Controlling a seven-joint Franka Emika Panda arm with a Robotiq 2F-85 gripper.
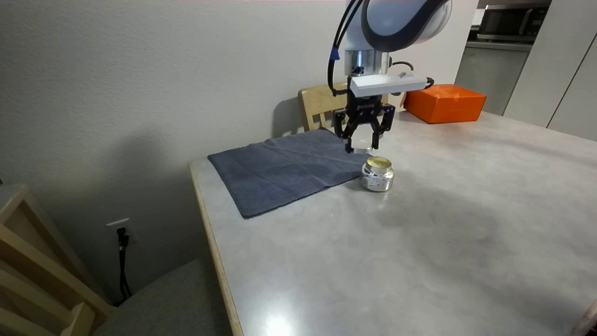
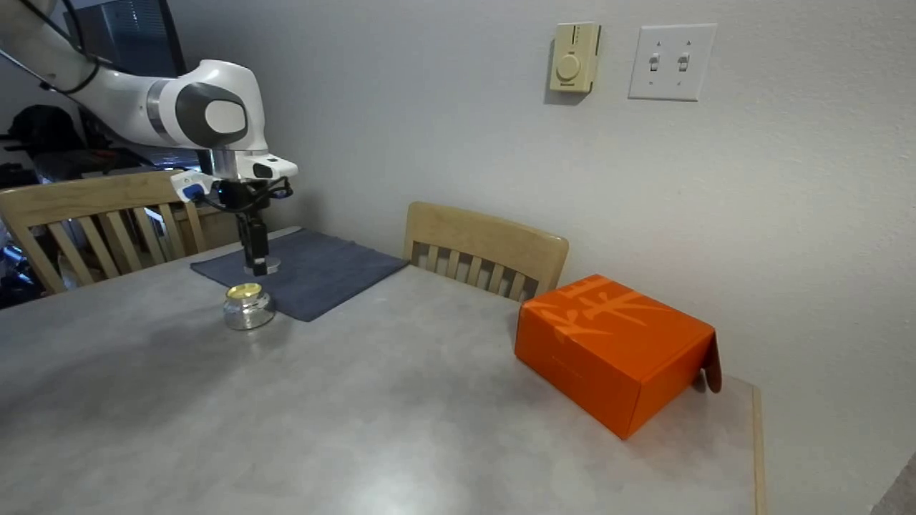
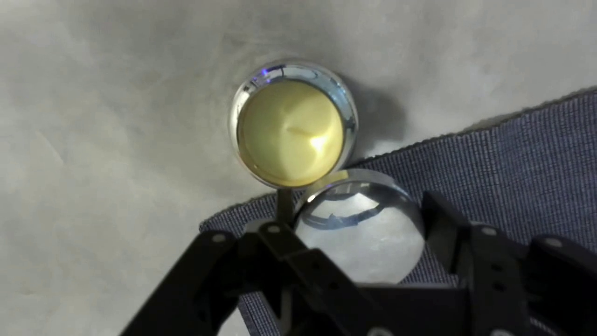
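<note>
A round silver lid is pinched edge to edge between the black fingers of my gripper. The silver jar stands upright and uncovered on the table, with a pale yellow inside facing up. In exterior view 1 my gripper holds the lid above and slightly left of the jar. From the second exterior view, the jar is nearer the camera than the gripper. The lid overlaps the jar's lower edge in the wrist view, but whether they touch cannot be told.
A dark blue cloth lies flat beneath the gripper, its edge close beside the jar. An orange box stands on the far part of the grey table. Chairs line the table edge. Much of the tabletop is bare.
</note>
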